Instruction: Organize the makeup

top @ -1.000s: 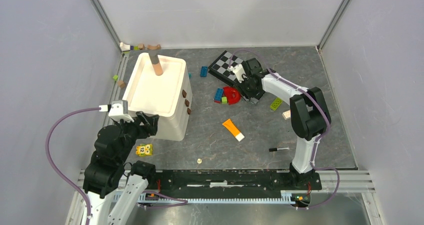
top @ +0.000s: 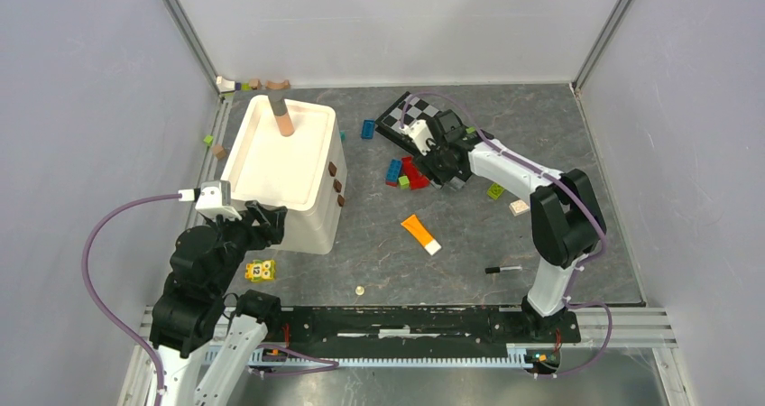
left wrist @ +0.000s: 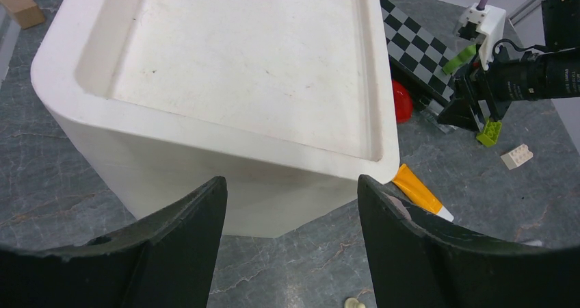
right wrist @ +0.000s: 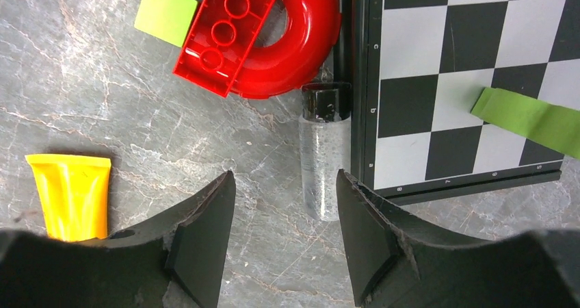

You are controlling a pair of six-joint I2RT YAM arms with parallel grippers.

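A white organizer box point(top: 280, 171) stands at the left with a tan cosmetic bottle point(top: 284, 120) on top. An orange tube with a white cap point(top: 418, 232) lies mid-table; part of it point(right wrist: 72, 191) shows in the right wrist view. A clear bottle with a black cap point(right wrist: 324, 157) lies along the checkered board point(right wrist: 465, 103). My right gripper is over the table, fingers apart, empty, just left of the bottle. My left gripper stands open and empty by the organizer's near upper edge. A small black-and-silver stick point(top: 502, 269) lies front right.
Red pieces point(right wrist: 226, 34) and a green block point(right wrist: 166, 10) lie beside the board. A yellow toy point(top: 260, 271) sits below the organizer, a pale block point(top: 519, 207) to the right. The front middle is mostly clear.
My right arm and gripper have shifted slightly leftward in the top view. The left arm and the objects look unchanged.
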